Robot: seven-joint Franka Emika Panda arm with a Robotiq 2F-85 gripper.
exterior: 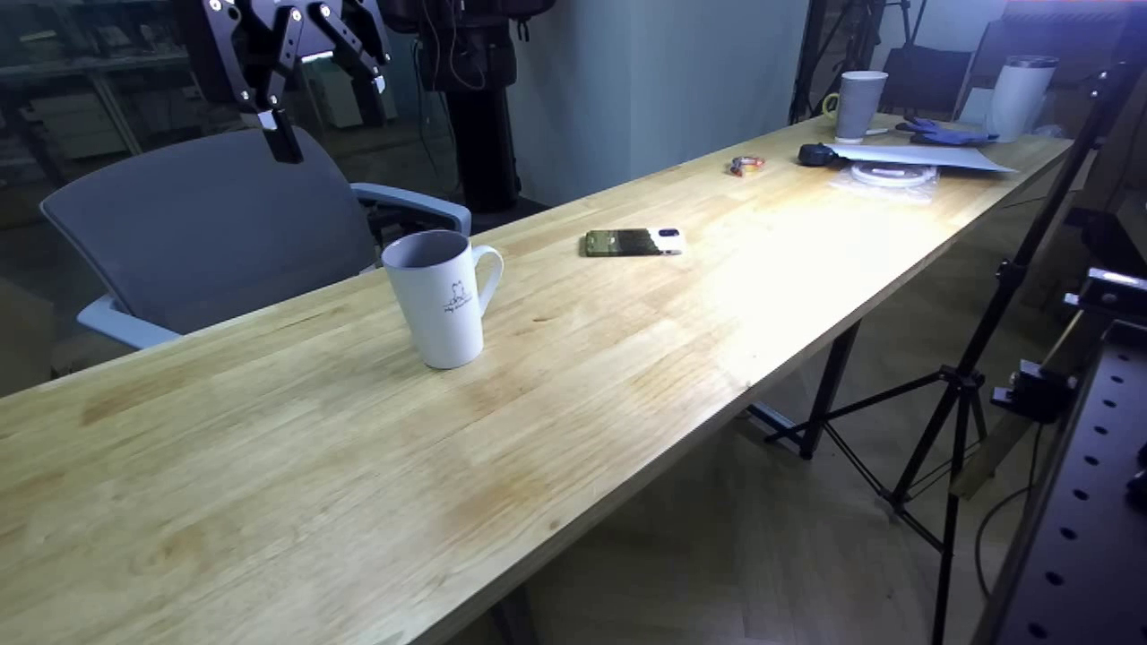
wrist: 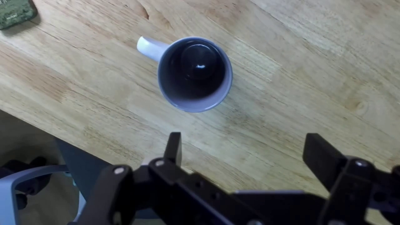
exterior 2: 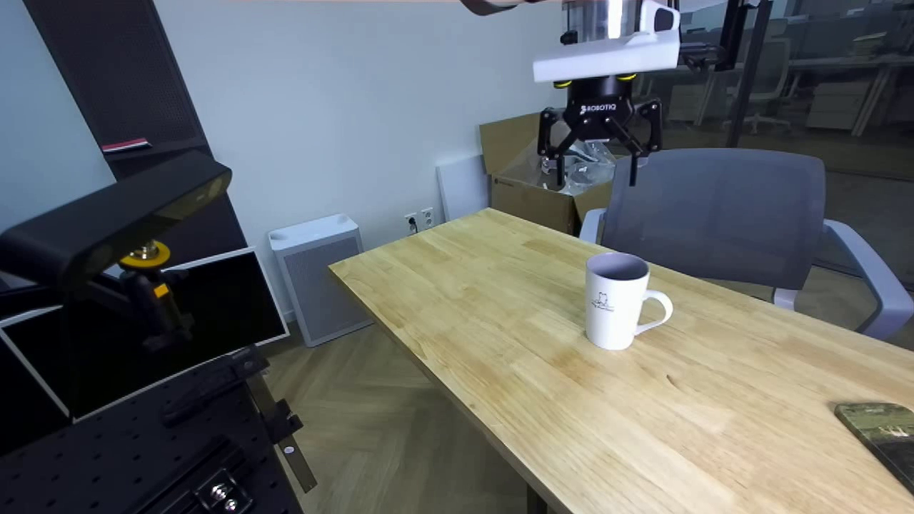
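Note:
A white mug (exterior: pixel 441 306) with a grey inside and a small dark drawing stands upright on the wooden table. In the second exterior view the mug (exterior 2: pixel 613 308) has its handle pointing right. From above, the wrist view looks into the mug (wrist: pixel 195 99), which appears empty; its handle points to the upper left. My gripper (exterior 2: pixel 597 175) hangs in the air above and behind the mug, fingers pointing down and wide apart. Nothing is between its fingertips in the wrist view, where the gripper sits below the mug's image, apart from it.
A phone in a patterned case (exterior: pixel 632 242) lies on the table beyond the mug. A grey office chair (exterior: pixel 231 226) stands at the table's edge. At the far end are a grey cup (exterior: pixel 860 107), a white tumbler (exterior: pixel 1021 98) and gloves (exterior: pixel 946 133). The near tabletop is clear.

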